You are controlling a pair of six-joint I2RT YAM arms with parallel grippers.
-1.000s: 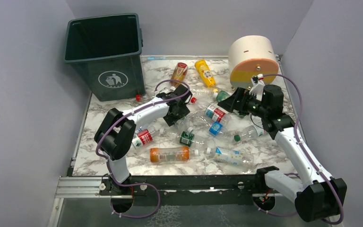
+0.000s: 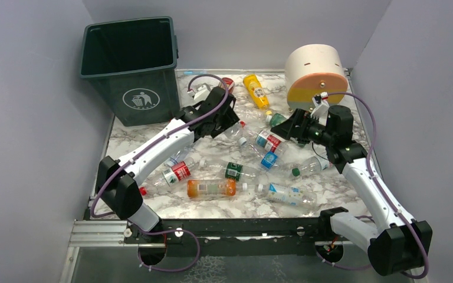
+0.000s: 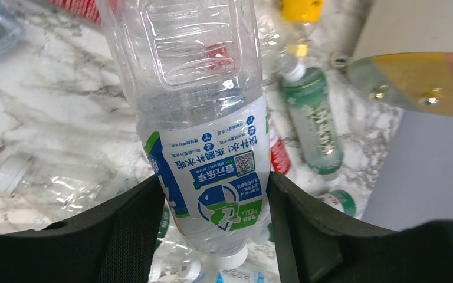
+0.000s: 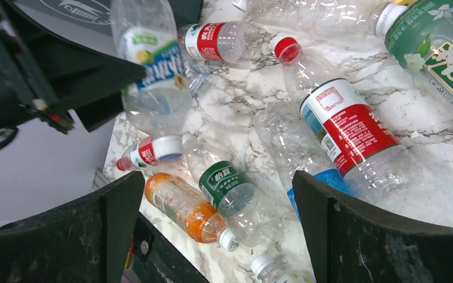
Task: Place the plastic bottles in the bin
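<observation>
My left gripper [image 2: 227, 121] is shut on a clear bottle with a white-blue-green label [image 3: 206, 147], held above the table just right of the dark green bin [image 2: 128, 97]. My right gripper [image 2: 283, 131] stands open over the right side of the bottles, empty. Below lie several plastic bottles: a red-label one [image 4: 348, 127], a green-label one [image 4: 224, 183], an orange one [image 2: 211, 188], a large green one [image 4: 433, 59] and a blue-label one at the front [image 2: 286, 196].
A cream cylinder [image 2: 315, 68] stands at the back right. A yellow bottle [image 2: 255, 90] and a red-labelled bottle [image 2: 228, 81] lie at the back. Grey walls border the marble table [image 2: 124, 200].
My left gripper has risen and moved toward the back of the table, lifting the bottle; its arm has straightened upward. The right arm has not moved.
</observation>
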